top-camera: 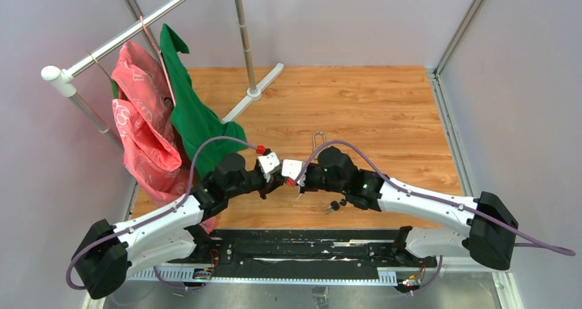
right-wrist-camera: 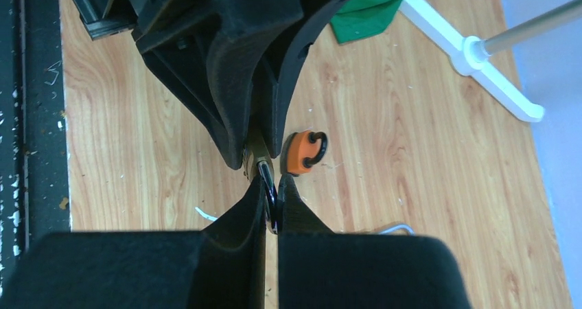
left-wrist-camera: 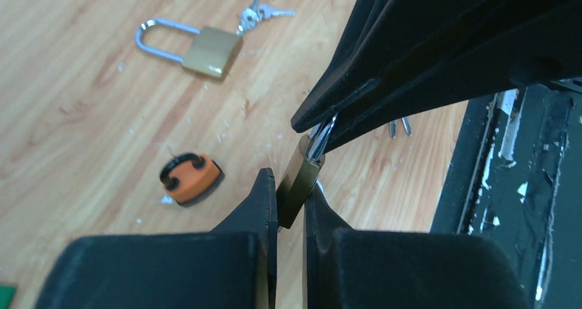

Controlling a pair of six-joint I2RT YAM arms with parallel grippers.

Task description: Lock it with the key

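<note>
My left gripper is shut on a small brass padlock, tilted above the table. From its end, between my right gripper's fingertips, comes a thin shiny silver piece that looks like the shackle. My right gripper is shut, with that silver piece running into its tips. In the top view the left gripper and right gripper meet, hiding the lock. Loose keys lie on the table in front of the right arm; no key shows in either gripper.
A larger brass padlock lies beside silver keys. An orange padlock rests on the wood below the grippers. Red cloth and green cloth hang on a rack at the left. The table's back right is clear.
</note>
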